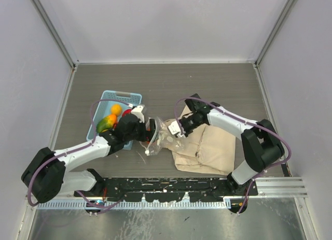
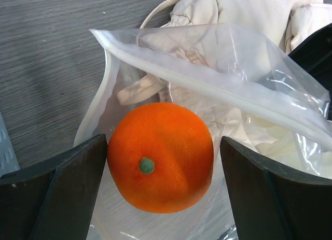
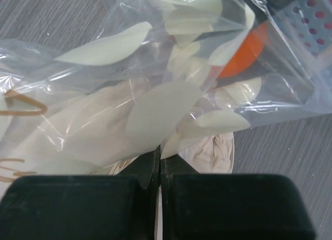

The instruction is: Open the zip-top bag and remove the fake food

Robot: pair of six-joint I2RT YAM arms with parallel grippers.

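A clear zip top bag (image 1: pixel 167 136) lies between my two grippers, its mouth gaping toward the left one. Inside the mouth sits an orange fake fruit (image 2: pixel 161 157) with a green stem spot. My left gripper stands part open around this fruit: the left finger (image 2: pixel 78 178) appears to touch it, while a narrow gap shows beside the right finger (image 2: pixel 264 183). White zip edging (image 2: pixel 192 82) runs just past the fruit. In the right wrist view, my right gripper is shut on the pale-patterned plastic of the bag.
A blue basket (image 1: pixel 104 95) with several pieces of fake food, including an orange (image 1: pixel 116 109) and a green-orange fruit (image 1: pixel 107 122), stands left, partly under the left arm. A beige cloth bag (image 1: pixel 218 149) lies flat on the right. The table behind is clear.
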